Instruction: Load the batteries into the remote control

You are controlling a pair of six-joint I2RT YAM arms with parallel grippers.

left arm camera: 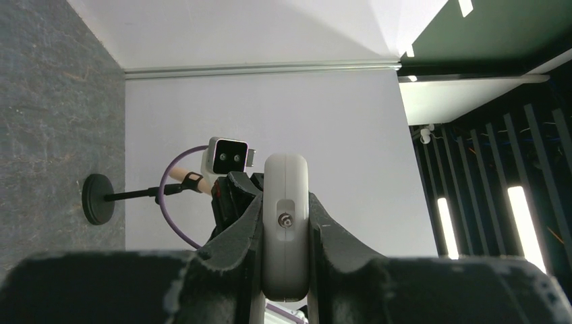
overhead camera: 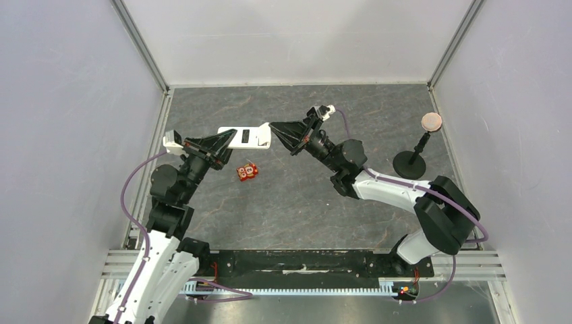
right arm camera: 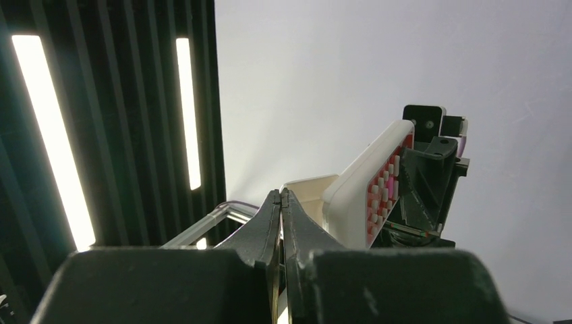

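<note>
Held in the air by my left gripper is the white remote control (overhead camera: 244, 135), shut between the fingers at one end. In the right wrist view its button face (right arm camera: 383, 189) shows red with white keys, and a pale cover piece (right arm camera: 313, 185) stands out from its near end. My right gripper is shut at that end, by the cover; nothing clearly shows between its fingers. A red battery pack (overhead camera: 247, 171) with orange-and-white ends lies on the work surface below.
A black stand (overhead camera: 409, 165) with a round pink top stands at the right. The grey work surface (overhead camera: 303, 216) is clear around the battery pack, with walls on the back and sides.
</note>
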